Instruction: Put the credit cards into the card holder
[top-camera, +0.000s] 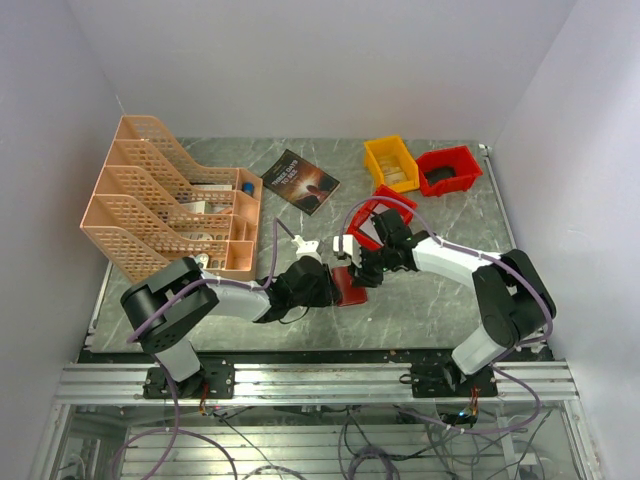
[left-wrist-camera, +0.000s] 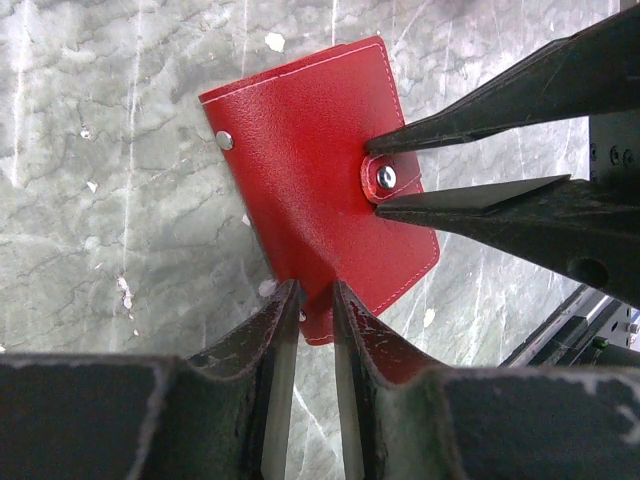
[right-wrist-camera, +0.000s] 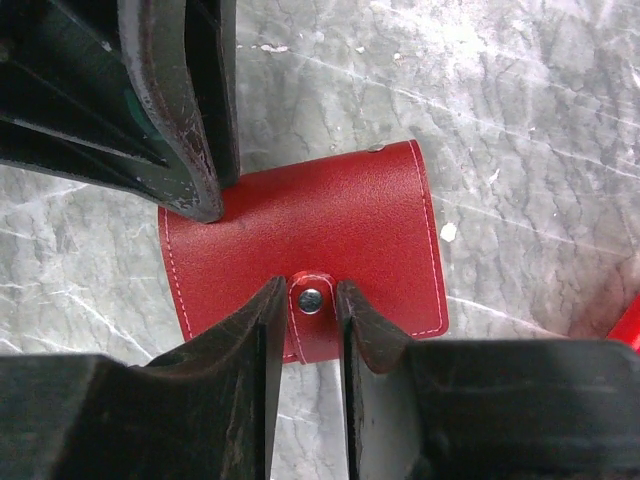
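A red leather card holder (top-camera: 349, 294) lies on the marble table between both grippers, its snap flap (right-wrist-camera: 309, 315) fastened. My left gripper is at the holder's lower edge in the left wrist view, fingertips close together; whether it grips the edge is unclear. My right gripper has its fingertips on either side of the snap tab, narrowly apart; a firm hold cannot be confirmed. No card is visible at the holder.
A red tray (top-camera: 400, 198) with pale flat items stands just behind the right gripper. Yellow (top-camera: 371, 160) and red (top-camera: 465, 160) bins, a book (top-camera: 300, 182) and a peach organiser (top-camera: 130, 180) line the back and left.
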